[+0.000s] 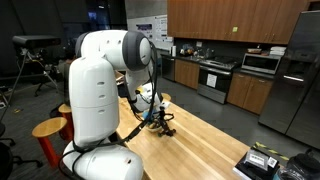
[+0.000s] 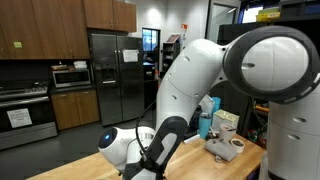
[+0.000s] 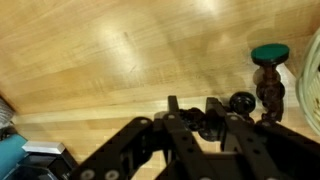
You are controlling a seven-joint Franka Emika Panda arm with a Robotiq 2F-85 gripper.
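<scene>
In the wrist view my gripper is at the bottom centre, its fingers closed round a small dark object (image 3: 204, 121) that is mostly hidden by the fingers. Right of it, over the wooden table, is a dark turned piece (image 3: 269, 85) with a green base, like a chess piece lying on its side. Close to the fingers shows a round black knob (image 3: 243, 102). Exterior view 1 has the gripper (image 1: 160, 123) low over the table beside dark pieces (image 1: 169, 131), too small to tell apart.
A pale bowl or basket rim (image 3: 312, 85) cuts into the wrist view's right edge. Bare wooden table (image 3: 110, 60) spreads to the left. Dark items (image 1: 258, 163) lie at the table's right end in exterior view 1. A grey cloth lies on the table right of centre in exterior view 2.
</scene>
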